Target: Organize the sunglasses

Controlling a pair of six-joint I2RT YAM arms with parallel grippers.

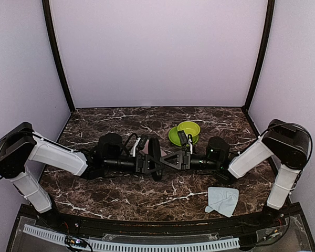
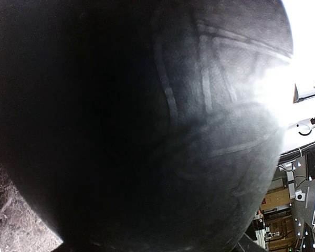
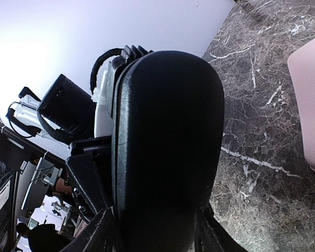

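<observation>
A black sunglasses case (image 1: 155, 157) is held up on its edge over the middle of the table, with my left gripper (image 1: 149, 164) shut on it. Its dark, glossy surface (image 2: 147, 131) fills most of the left wrist view and hides the grip. From the right, my right gripper reaches the case's near end. In the right wrist view its fingers stand part open, one at either side of the case (image 3: 170, 136). Whether they touch it cannot be made out. No sunglasses show outside the case.
A pink case (image 3: 312, 100) lies on the marble table, mostly behind the black case from above. At the back are a green plate (image 1: 173, 137) and a yellow-green bowl (image 1: 189, 127). A pale cloth (image 1: 222, 200) lies at front right. The front middle is clear.
</observation>
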